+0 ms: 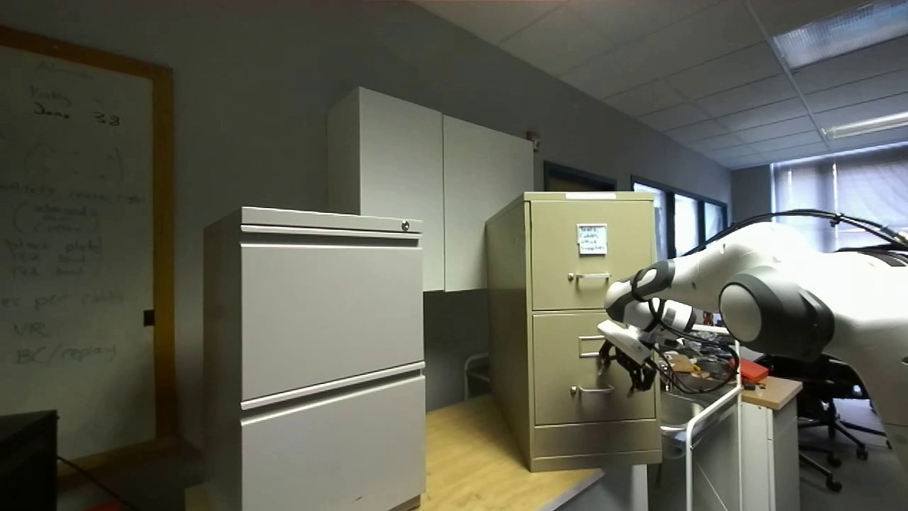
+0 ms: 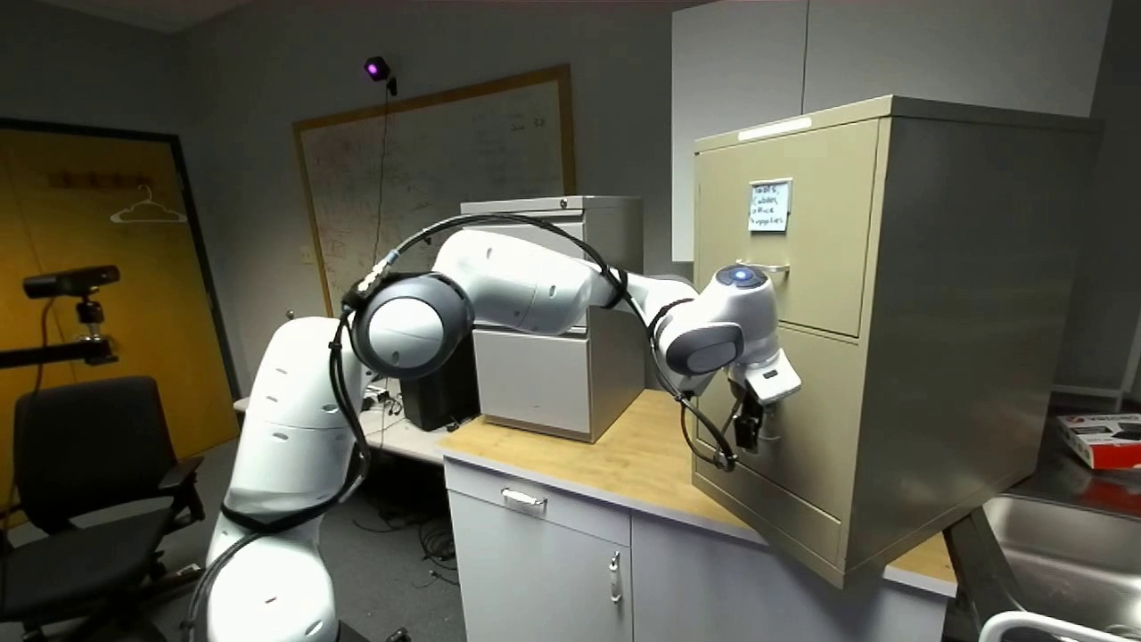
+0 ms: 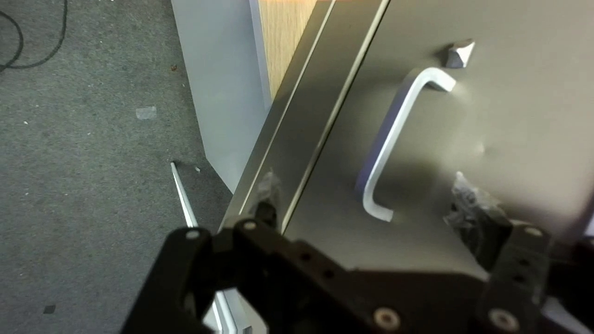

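Observation:
The tan filing cabinet (image 1: 553, 383) has two shut drawers. On its lower drawer is a metal pull handle (image 3: 388, 139), with a small latch (image 3: 460, 54) beside one end. My gripper is open in front of that drawer. In the wrist view its fingers stand on either side of the handle's near end, with nothing held; whether they touch the drawer face, I cannot tell. In exterior view 2 the gripper (image 2: 746, 428) partly covers the lower handle. The upper drawer carries its own handle (image 1: 589, 277) and a paper label (image 1: 592, 239).
A grey filing cabinet (image 1: 332, 323) stands to the left on the wooden counter (image 2: 556, 455). Wall cupboards (image 1: 400, 187) hang behind. Beside the tan cabinet are a sink (image 2: 1070, 546) and a white rail (image 1: 691, 451). Open floor (image 3: 100, 167) lies in front.

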